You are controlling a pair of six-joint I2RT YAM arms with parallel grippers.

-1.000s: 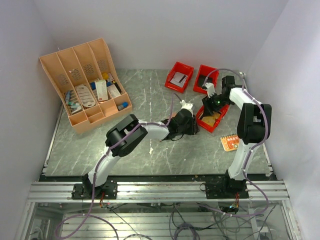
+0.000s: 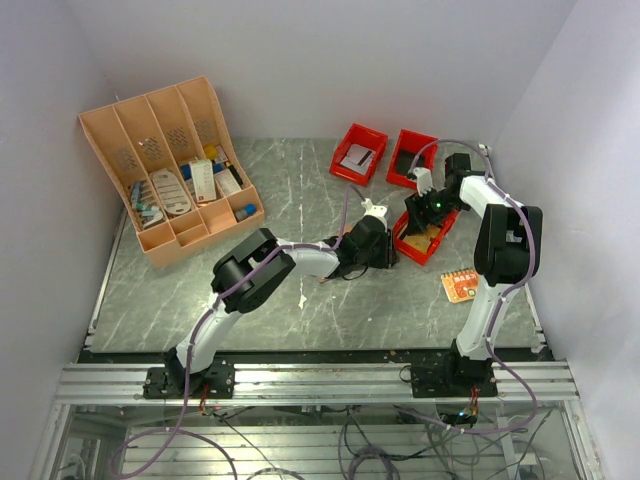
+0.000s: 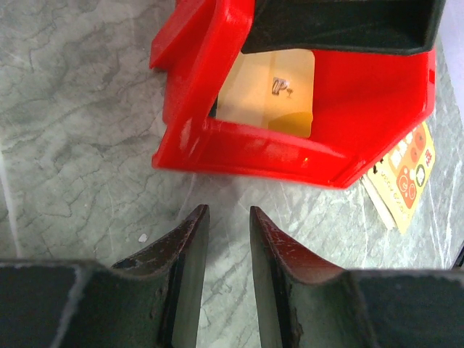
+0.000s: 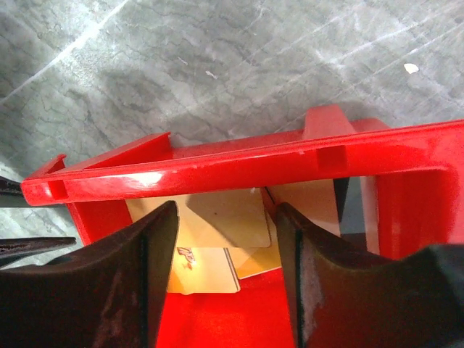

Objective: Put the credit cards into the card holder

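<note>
A red bin (image 3: pixel 283 152) holds tan and yellow cards (image 4: pixel 217 217), stacked loosely with a dark item beside them. My right gripper is over the bin, its fingers parted above the cards; whether it touches them I cannot tell. My left gripper stands part open just outside the bin's near side, with nothing between its fingers. In the top view both grippers are at that bin, right of the table's middle. I cannot tell which object is the card holder.
Two more red bins (image 2: pixel 358 154) stand at the back, with cards or dark items inside. A tan divided organiser (image 2: pixel 170 170) fills the back left. An orange notebook (image 2: pixel 460 285) lies at the right. The front left is clear.
The right arm has shifted slightly over the bin during the last second. The left arm looks unchanged.
</note>
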